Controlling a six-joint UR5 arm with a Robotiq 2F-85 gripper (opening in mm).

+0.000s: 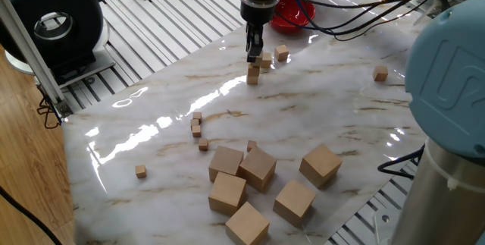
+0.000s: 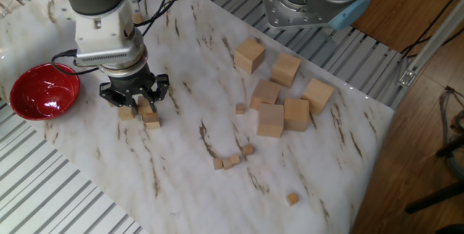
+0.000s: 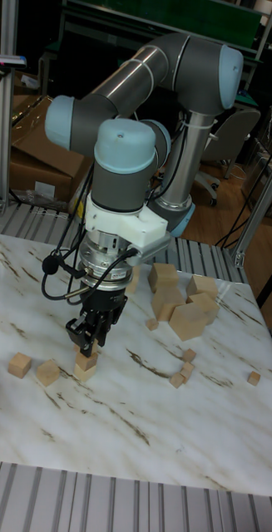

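Note:
Over a small stack of wooden blocks, my gripper (image 1: pixel 255 57) points straight down. In the second exterior view its fingers (image 2: pixel 153 105) straddle the upper block (image 2: pixel 143 106), one on either side; whether they press on it cannot be told. The lower block (image 3: pixel 83 372) rests on the table beneath the upper one. Close by sit two more blocks of like size, the nearer block (image 3: pixel 48 371) and the farther block (image 3: pixel 19 364). A red bowl (image 2: pixel 45 93) stands just beyond them.
Several large wooden cubes (image 1: pixel 258 168) cluster near the robot base. Tiny cubes (image 1: pixel 196 130) lie scattered mid-table, and a lone block (image 1: pixel 380 73) sits apart. Cables (image 1: pixel 356 6) hang beside the arm. Bare marble tabletop (image 1: pixel 326 105) lies between these groups.

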